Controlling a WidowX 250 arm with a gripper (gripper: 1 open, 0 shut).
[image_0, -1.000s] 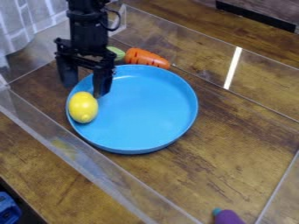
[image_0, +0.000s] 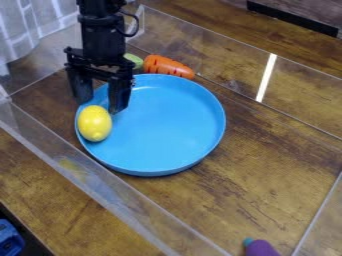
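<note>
My black gripper (image_0: 99, 80) hangs open over the left rim of a blue plate (image_0: 162, 129), just behind a yellow lemon-like object (image_0: 95, 123) lying on the plate's left side. Nothing shows held between its fingers.
An orange carrot (image_0: 170, 67) and a green item (image_0: 132, 60) lie behind the plate. A purple object (image_0: 259, 247) is at the bottom right. The wooden surface right of the plate is clear; clear walls edge the left.
The gripper has shifted very slightly right.
</note>
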